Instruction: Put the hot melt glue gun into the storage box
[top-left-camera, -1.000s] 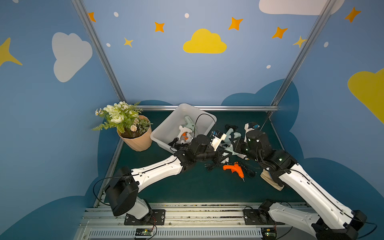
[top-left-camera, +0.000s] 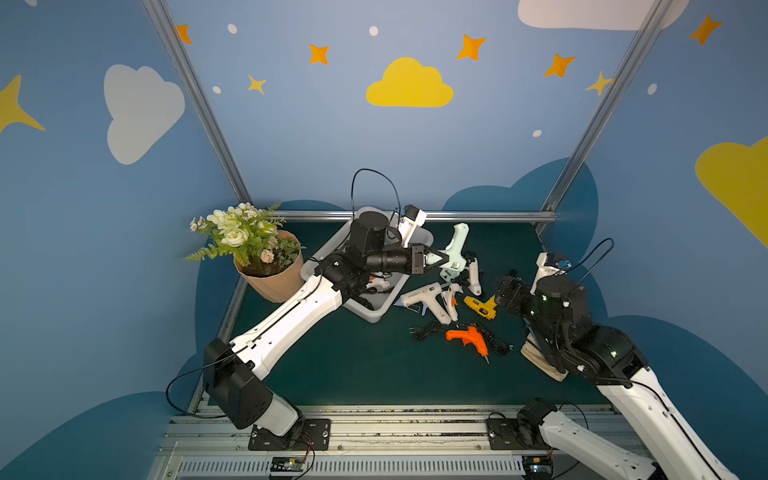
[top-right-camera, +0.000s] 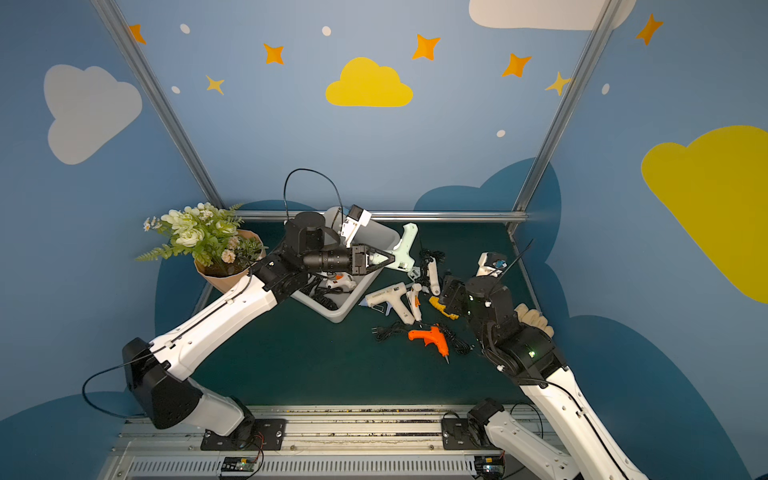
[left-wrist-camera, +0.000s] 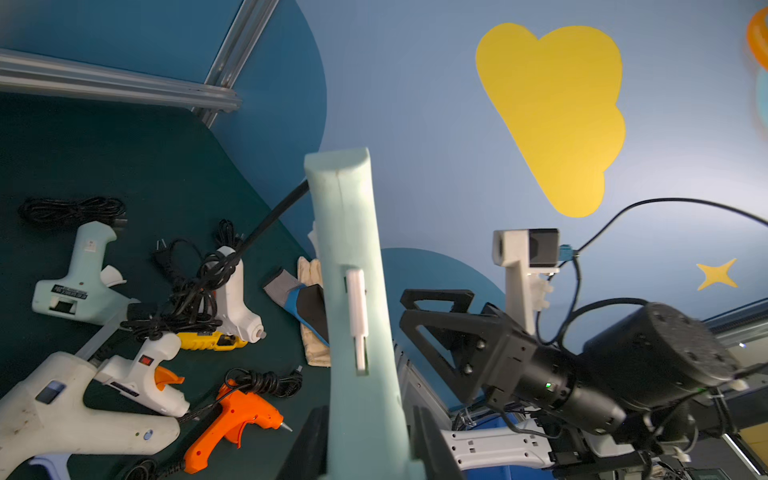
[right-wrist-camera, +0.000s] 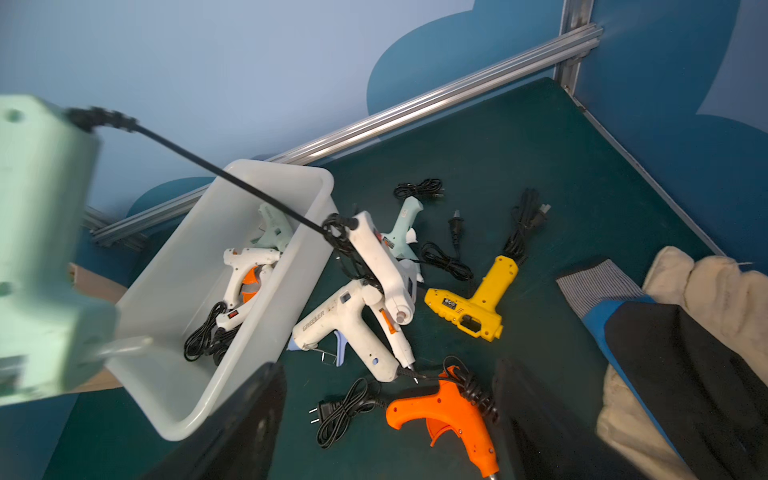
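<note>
A mint-green glue gun (top-left-camera: 457, 245) hangs in the air with my left gripper (top-left-camera: 436, 259) shut on it; in the left wrist view its long body (left-wrist-camera: 342, 232) rises between the fingers. Its black cord (right-wrist-camera: 216, 169) stretches down to a coiled bundle in the air, with a white gun (right-wrist-camera: 384, 268) hanging tangled in it. The white storage box (right-wrist-camera: 276, 300) stands just left of the table guns and holds a mint gun (right-wrist-camera: 276, 229) and white ones. Held to the right of the box, my right gripper is open, its fingers apart with nothing between them.
Outside the box lie a large white gun (right-wrist-camera: 369, 344), a yellow gun (right-wrist-camera: 477, 300), an orange gun (right-wrist-camera: 448, 416) and another mint gun (right-wrist-camera: 402, 228). Gloves (right-wrist-camera: 624, 384) lie at the right. A flower pot (top-left-camera: 276, 272) stands left of the box. The front table is clear.
My left gripper has risen and moved back and left toward the box, carrying the mint gun. The right gripper, earlier close beside that gun, has moved away to the right.
</note>
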